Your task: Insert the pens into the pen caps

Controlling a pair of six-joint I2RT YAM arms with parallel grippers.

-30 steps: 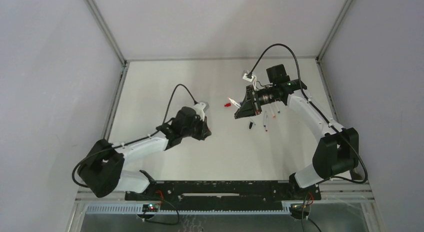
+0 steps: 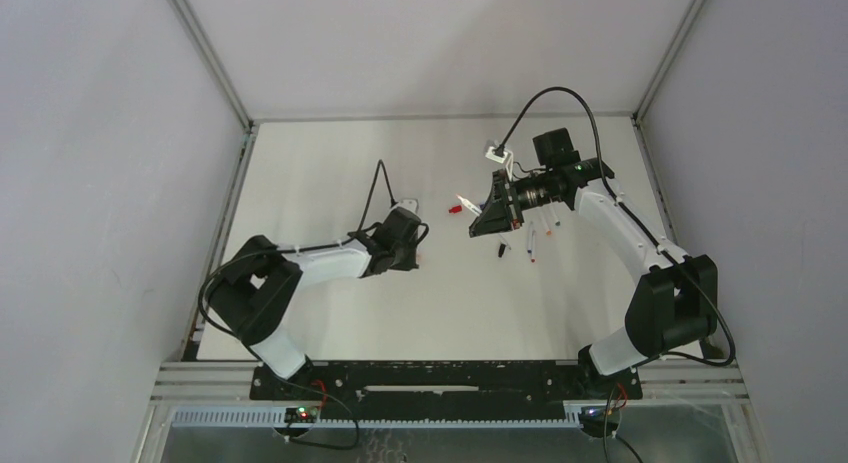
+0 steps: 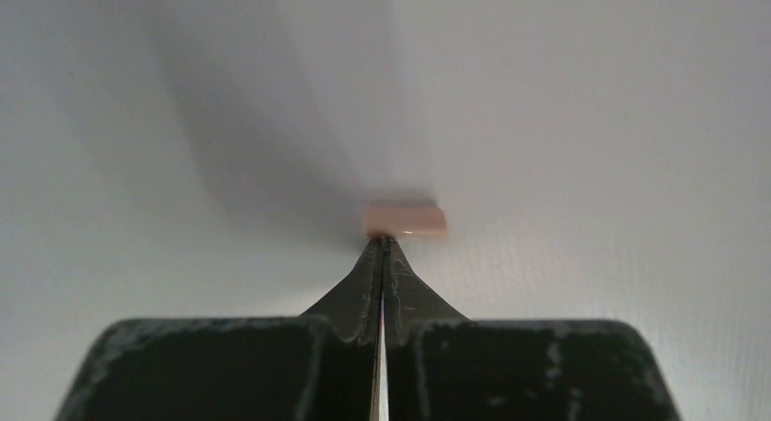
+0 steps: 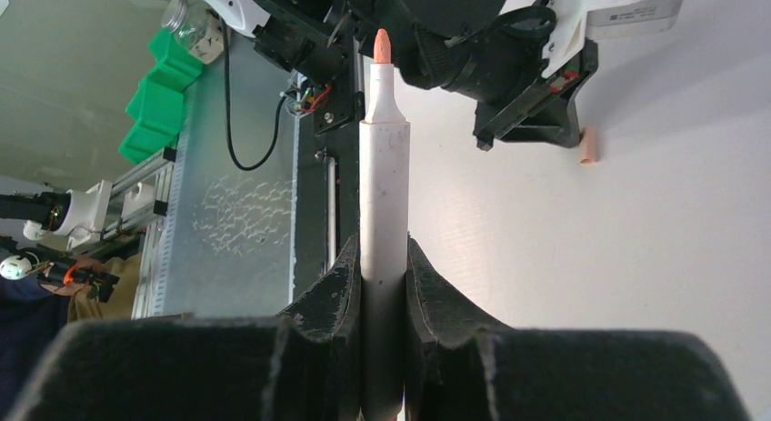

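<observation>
A white pen with a peach tip (image 4: 384, 166) stands upright in the right wrist view, held between the fingers of my right gripper; from above, it tilts at that gripper (image 2: 478, 213). My left gripper is shut, its fingertips at a small peach cap (image 3: 406, 219) lying on the table; whether they grip it is not clear, as the cap sits just past the tips. The same cap (image 4: 587, 145) shows beside the left gripper in the right wrist view.
A red cap (image 2: 455, 209), a black cap (image 2: 501, 250) and several pens (image 2: 533, 243) lie on the right half of the table. The front middle and back left are clear.
My left arm has swung and reached further over the table, its gripper now low at the peach cap. The right arm has stayed still with the pen.
</observation>
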